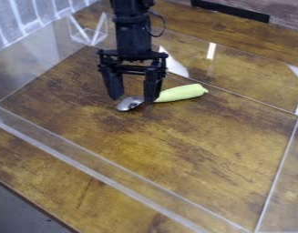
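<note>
My black gripper (131, 89) hangs open over the middle-back of the wooden table, its fingers spread above a metal spoon-like object (128, 104) that lies on the surface. The pale green handle of the metal spoon-like object (179, 93), long and rounded, reaches out to the right of the gripper. The far end of the metal object is partly hidden behind the gripper.
Clear low panels surround the work area on the wooden table (176, 159). A dark strip runs along the back right. The front and right of the enclosed area are bare.
</note>
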